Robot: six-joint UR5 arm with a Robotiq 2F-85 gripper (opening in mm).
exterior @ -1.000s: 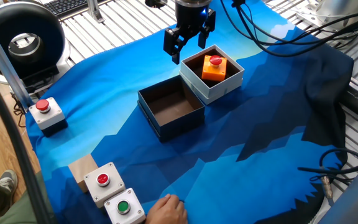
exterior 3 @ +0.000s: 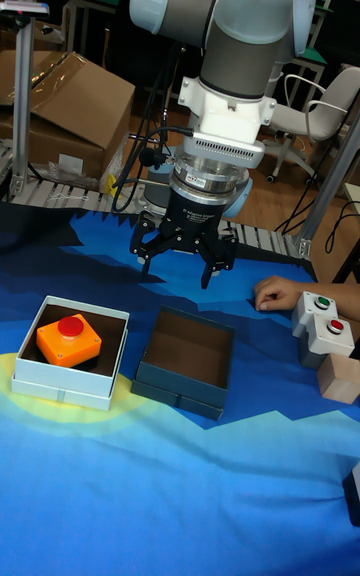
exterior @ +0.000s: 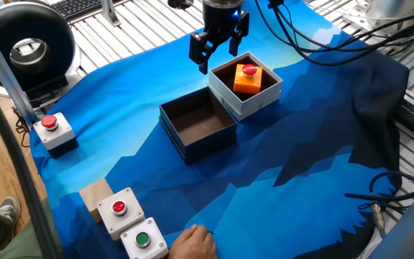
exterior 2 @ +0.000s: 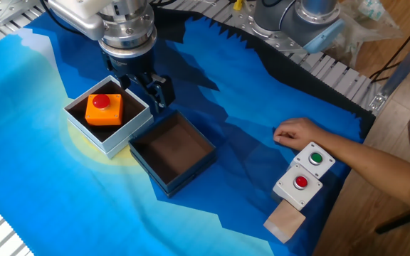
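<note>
An orange block with a red button (exterior: 248, 79) sits inside the light grey box (exterior: 244, 109). Touching or almost touching that box is an empty dark box (exterior: 210, 147) with a brown inside. My gripper (exterior: 218, 59) hangs above the table near the two boxes, its fingers spread wide. In the third exterior view the gripper (exterior 3: 176, 275) is open, with nothing between its fingers, and stands in the air behind the boxes. The orange block (exterior 2: 104, 110) shows tilted slightly against the grey box's walls; its underside is hidden.
A person's hand (exterior 2: 295, 133) rests on the cloth beside a green-button box (exterior 2: 313, 159), a red-button box (exterior 2: 298, 186) and a wooden block (exterior 2: 285, 221). Another red-button box (exterior: 53, 132) stands at the cloth's edge. Cables (exterior: 322, 52) hang near the arm. Much of the blue cloth is bare.
</note>
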